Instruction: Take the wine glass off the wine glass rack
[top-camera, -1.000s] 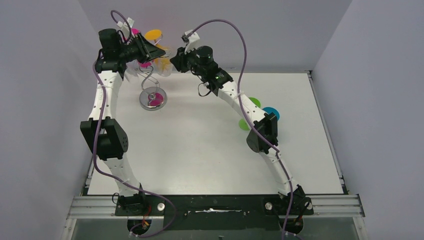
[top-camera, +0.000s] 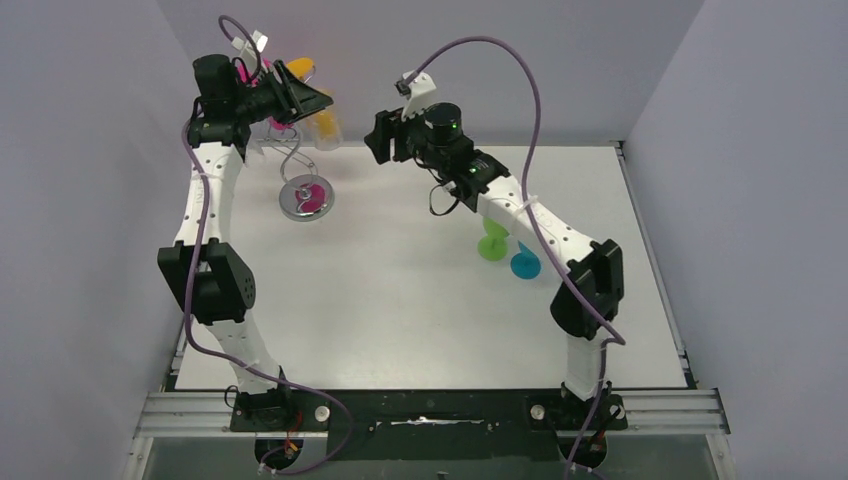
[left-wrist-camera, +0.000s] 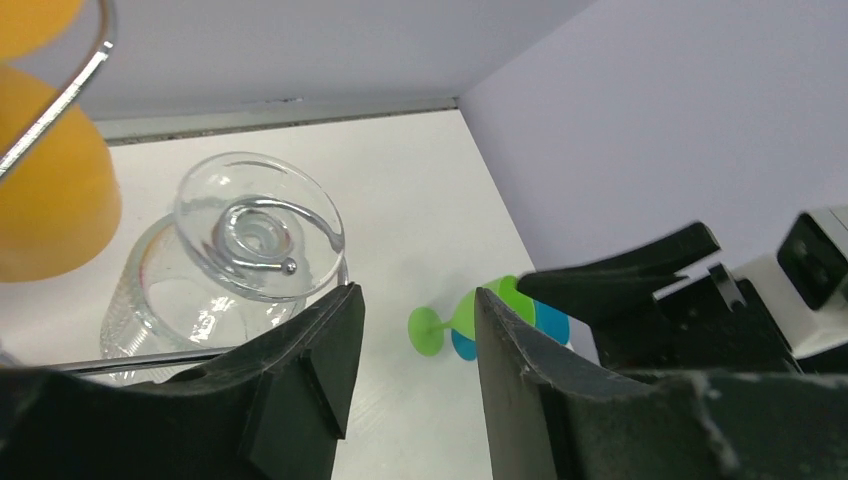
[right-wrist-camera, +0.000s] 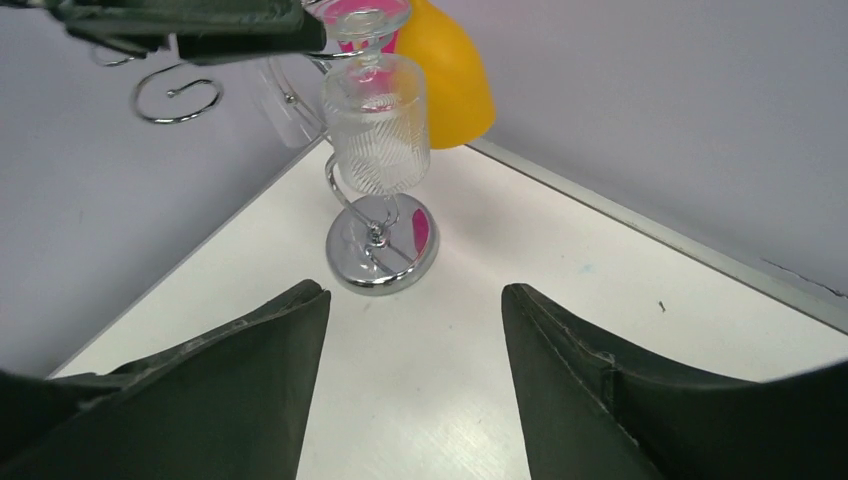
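A clear ribbed wine glass hangs upside down from a hook of the silver wire rack, its round foot (left-wrist-camera: 215, 180) uppermost in the left wrist view. My left gripper stands open beside that foot, its finger (left-wrist-camera: 325, 355) close to the glass but nothing between the pads. Over the table, right of the rack, my right gripper is open and empty, pointing toward the glass from a distance. The left gripper hides part of the rack in the top view.
An orange glass (left-wrist-camera: 60, 190) hangs on the rack beside the clear one, with pink behind. Green (top-camera: 492, 247) and blue (top-camera: 525, 264) glasses stand on the table under the right arm. The table's front and middle are clear.
My right gripper has moved right, away from the rack, and its fingers have spread. My left gripper has shifted slightly up.
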